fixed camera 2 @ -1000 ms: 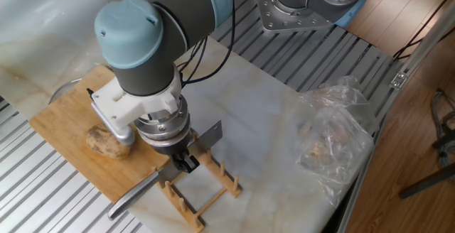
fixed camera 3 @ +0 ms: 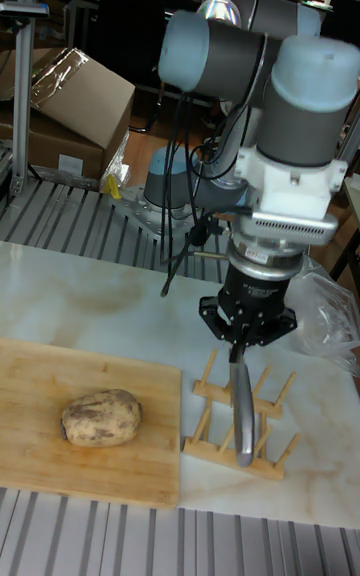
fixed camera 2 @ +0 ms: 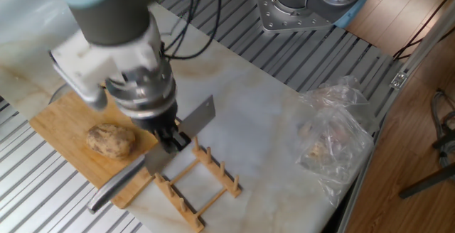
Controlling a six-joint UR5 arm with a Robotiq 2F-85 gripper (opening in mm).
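My gripper [fixed camera 2: 174, 142] is shut on a cleaver, its fingers across the spine of the blade close to the handle. The wide metal blade [fixed camera 2: 202, 118] points to the upper right in exterior view 2, and the grey handle [fixed camera 2: 116, 184] points to the lower left. In exterior view 3 the cleaver is seen handle-on [fixed camera 3: 243, 416], above the wooden peg rack [fixed camera 3: 218, 455]. The rack lies on the table, its pegs upright. Left of it, a potato [fixed camera 2: 110, 141] rests on a wooden cutting board [fixed camera 2: 62, 128].
A clear plastic bag [fixed camera 2: 335, 139] with something inside lies at the table's right edge. Pale marbled tabletop [fixed camera 2: 263, 141] is bare between rack and bag. Black cables [fixed camera 3: 183, 192] hang from the arm. Cardboard boxes [fixed camera 3: 80, 96] stand behind.
Gripper and cleaver have shifted left in exterior view 2, away from the rack's middle and towards the cutting board. Rack, potato and board have stayed put; the grip on the cleaver is unchanged.
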